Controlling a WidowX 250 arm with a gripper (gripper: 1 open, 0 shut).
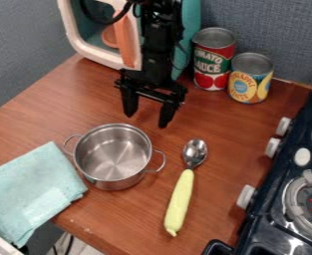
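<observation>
My black gripper (pixel 147 108) hangs open above the wooden counter, behind the pot and in front of a teal-and-white box, with nothing between its fingers. A steel pot (pixel 112 154) with two handles sits at centre-left. Right of it lie a spoon (pixel 194 151) and, below that, a pale yellow cob-like object (pixel 179 201). Two cans stand at the back right: a red one (pixel 213 65) and a yellow one (pixel 250 80).
A folded light-blue cloth (pixel 28 194) lies at the left front edge. A black stove (pixel 285 224) with white knobs borders the right. The counter (pixel 52 125) is otherwise bare at the left and around the middle.
</observation>
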